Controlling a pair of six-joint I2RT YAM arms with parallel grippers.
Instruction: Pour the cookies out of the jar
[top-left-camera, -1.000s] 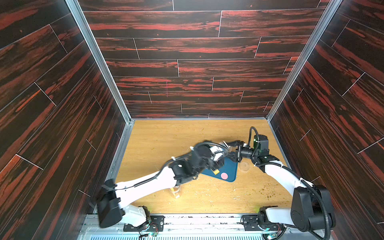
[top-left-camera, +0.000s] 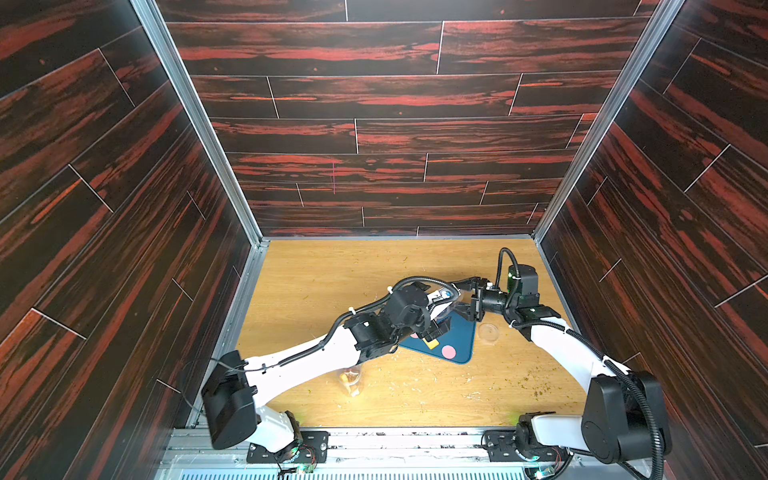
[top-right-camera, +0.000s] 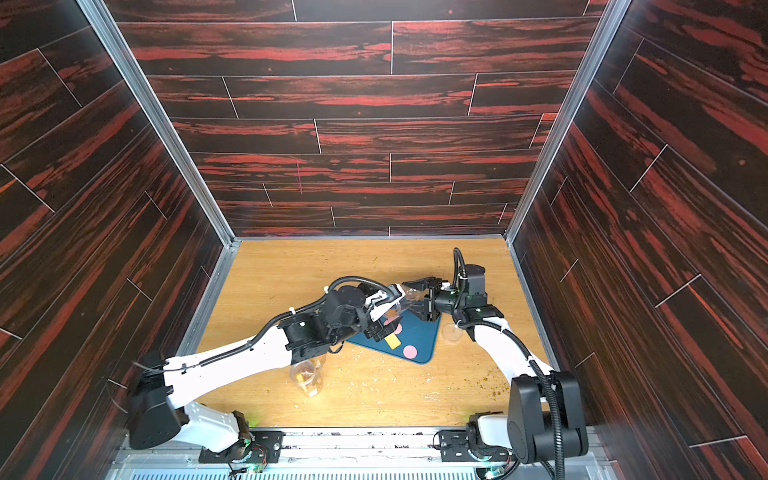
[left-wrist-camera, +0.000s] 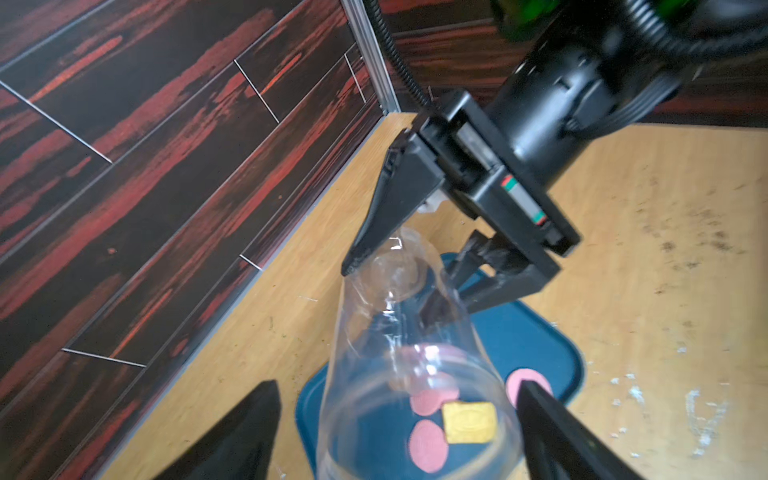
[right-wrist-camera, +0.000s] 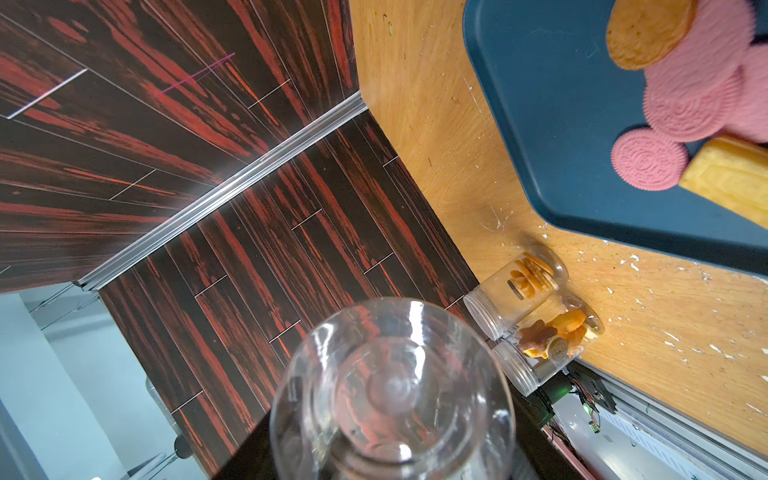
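A clear, apparently empty jar hangs tilted over the blue tray, my right gripper shut on its narrower end. My left gripper has its blurred fingers apart on either side of the jar's wide end, with gaps visible in the left wrist view. On the tray lie pink cookies, a yellow bar and an orange cookie.
Two jars with orange snacks lie on the table at the near left. A clear round item sits right of the tray. Crumbs are scattered on the wooden table.
My left arm has shifted slightly, its wrist now further to the right than about a second ago. The right arm has stayed nearly still, raised very slightly from a second ago.
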